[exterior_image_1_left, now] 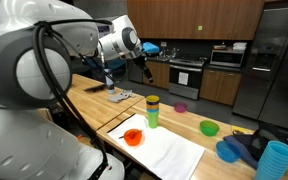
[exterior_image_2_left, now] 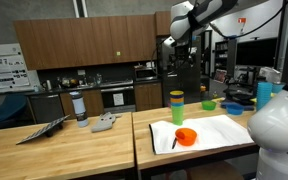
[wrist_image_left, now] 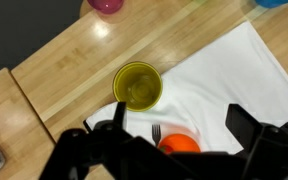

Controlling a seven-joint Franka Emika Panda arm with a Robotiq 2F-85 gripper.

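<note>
A stack of cups (exterior_image_1_left: 152,117), green below with yellow at the top, stands at the edge of a white cloth (exterior_image_1_left: 178,152). The wrist view looks down into the yellow cup (wrist_image_left: 138,88). An orange-red bowl (exterior_image_2_left: 186,136) rests on the cloth, and a fork (wrist_image_left: 156,132) lies by it. High above the table, my gripper (exterior_image_1_left: 148,72) points downward, well clear of the cups. Its dark fingers (wrist_image_left: 96,150) are spread wide in the wrist view, so it is open and empty.
Beyond the cloth are a magenta bowl (exterior_image_1_left: 180,107), a green bowl (exterior_image_1_left: 209,128) and a blue bowl (exterior_image_1_left: 228,151). A tall stack of blue cups (exterior_image_1_left: 275,160) stands near dark cloth items (exterior_image_1_left: 261,142) at the right. A grey cloth (exterior_image_2_left: 104,122) lies on the other table. Bare wood lies on only one side of the cups, with the white cloth on the other.
</note>
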